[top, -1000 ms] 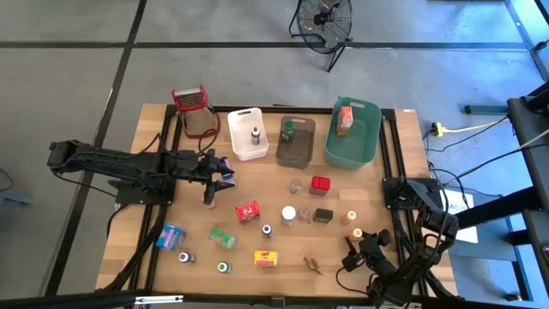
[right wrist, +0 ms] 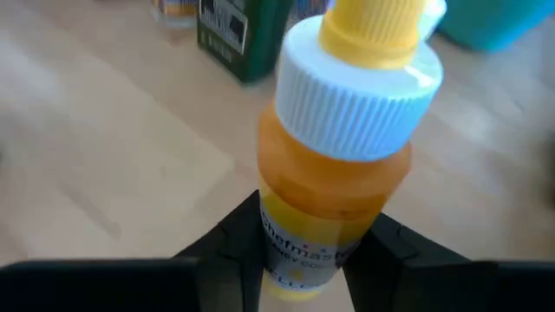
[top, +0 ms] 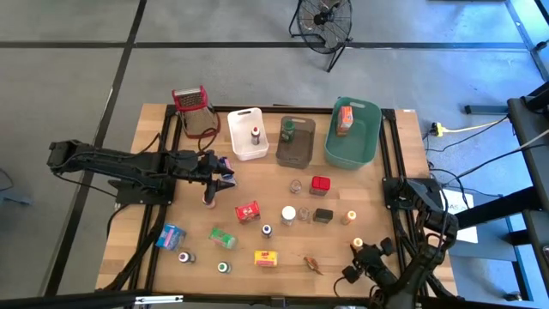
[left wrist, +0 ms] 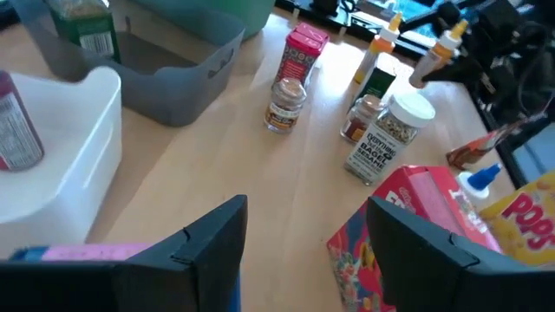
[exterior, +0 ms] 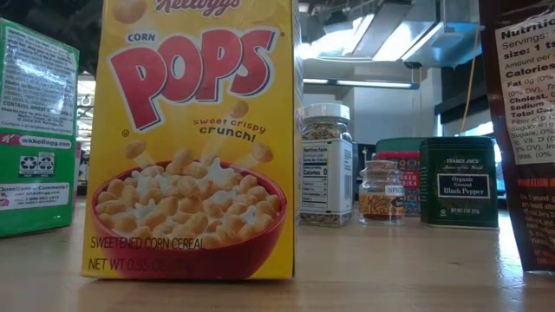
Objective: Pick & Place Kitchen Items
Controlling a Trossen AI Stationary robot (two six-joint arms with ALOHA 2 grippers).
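Between the fingers of my right gripper is the yellow food coloring bottle (right wrist: 334, 186), tilted, with its yellow cap up. The gripper is shut on it, and in the left wrist view the bottle (left wrist: 438, 54) appears raised off the table. A second such bottle (left wrist: 379, 52) stands on the table close by. Open and empty, my left gripper hangs above the table's left side, with a red cereal box (left wrist: 408, 225) just beyond its right finger. The white bin (top: 248, 144), grey bin (top: 296, 156) and green bin (top: 367, 142) line the back.
A black pepper tin (exterior: 459, 182), a seasoning jar (left wrist: 390, 134) and a red tin (top: 320, 184) stand mid-table. A Corn Pops box (top: 265, 258) and a brown packet (top: 313, 264) lie nearer the front. Bare wood separates the bins from these items.
My right gripper has risen with the yellow bottle and moved slightly right and frontward, away from the pepper tin.
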